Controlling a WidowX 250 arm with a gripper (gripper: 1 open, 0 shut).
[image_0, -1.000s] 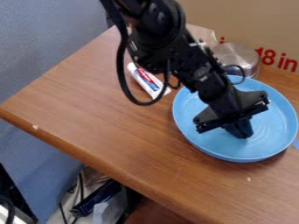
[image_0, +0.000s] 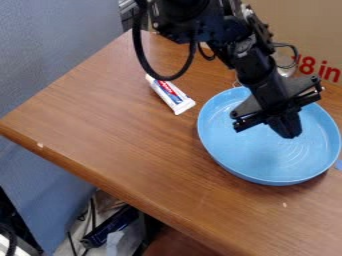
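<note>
The black robot arm reaches down from the top, with its gripper (image_0: 278, 118) over the right part of a light blue plate (image_0: 251, 153) on the wooden table. I cannot tell whether the gripper is open or shut, or whether anything is between its fingers. A white toothpaste tube (image_0: 171, 94) with red and blue print lies left of the plate.
A metal object (image_0: 285, 63), partly hidden by the arm, stands behind the plate against a cardboard box (image_0: 315, 30). The table's left half (image_0: 100, 125) is clear. Cables and clutter lie below its left edge.
The arm and gripper have risen and moved back, away from the near part of the plate. The plate and tube have stayed in place.
</note>
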